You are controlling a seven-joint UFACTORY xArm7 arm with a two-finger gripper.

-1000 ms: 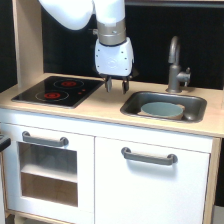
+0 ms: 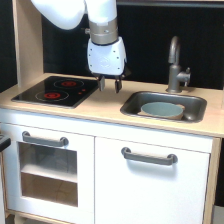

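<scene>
My gripper (image 2: pixel 109 87) points down over the counter, between the stove top and the sink. Its two dark fingers stand apart, and nothing shows between them. In the sink (image 2: pixel 190 101) lies a grey-green round dish (image 2: pixel 162 110), well to the right of the gripper. The inside of the dish is small and blurred, so I cannot tell whether anything lies in it.
A black stove top (image 2: pixel 55 90) with red rings is at the left. The faucet (image 2: pixel 177 70) rises behind the sink. Below the wooden counter (image 2: pixel 100 112) are an oven door (image 2: pixel 48 135) and a cabinet door (image 2: pixel 150 190), both closed.
My gripper has moved a little to the left, away from the sink. The dish has stayed in place.
</scene>
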